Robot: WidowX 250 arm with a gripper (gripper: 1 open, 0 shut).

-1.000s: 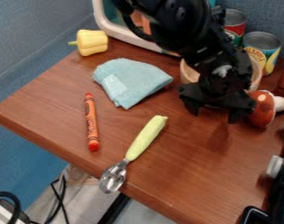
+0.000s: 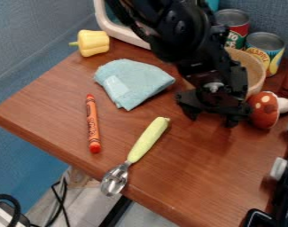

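Note:
The black robot arm comes down from the top centre, and its gripper (image 2: 214,107) is low over the right side of the wooden table, in front of a tan bowl (image 2: 250,64). A red-and-white toy mushroom (image 2: 263,108) lies just right of the gripper. Whether the fingers hold anything is unclear. A light blue cloth (image 2: 134,82), an orange crayon (image 2: 93,122) and a spoon with a pale yellow-green handle (image 2: 146,142) lie to the left.
Two cans (image 2: 266,49) stand at the back right, a yellow pepper-like toy (image 2: 90,43) at the back left beside a white bin (image 2: 109,19). Black equipment (image 2: 276,199) lines the right edge. The front middle of the table is clear.
The arm and gripper have shifted slightly, the upper arm leftward from one second ago, uncovering more of the bowl and cans. The objects have not visibly moved.

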